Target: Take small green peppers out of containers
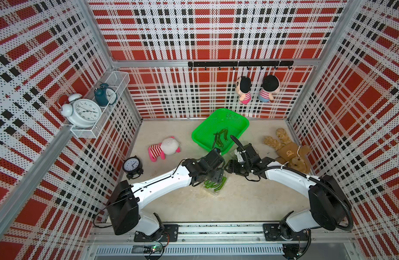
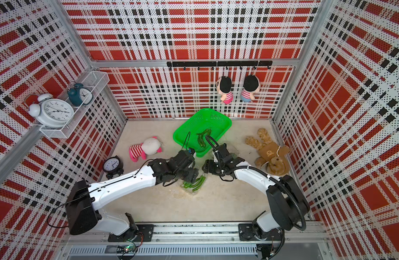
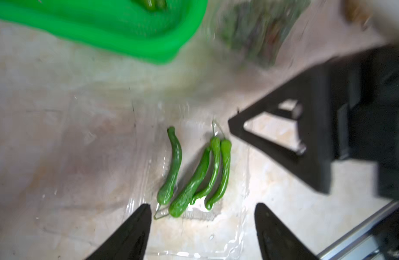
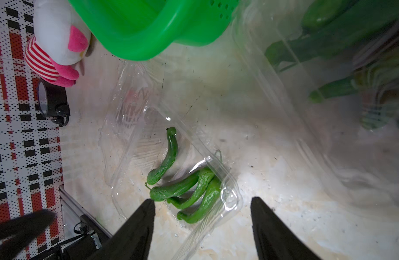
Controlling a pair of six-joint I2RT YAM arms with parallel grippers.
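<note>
Several small green peppers (image 3: 191,186) lie in a clear open plastic container (image 4: 210,160) on the table. My left gripper hangs over that container, its fingers (image 3: 132,236) apart with nothing between them. To the container's right is my right gripper; its fingers (image 4: 268,231) are apart too, and the peppers show beyond the gap, untouched. The green basket (image 1: 199,137) at the back holds a few peppers (image 1: 219,137). From the top views, the left arm partly covers the container.
A second clear box (image 4: 273,91) with green vegetables stands right of the open container, under the right arm. A striped plush toy (image 1: 164,148) and black clock (image 1: 132,166) sit left, a brown plush (image 1: 291,152) right. The front table is clear.
</note>
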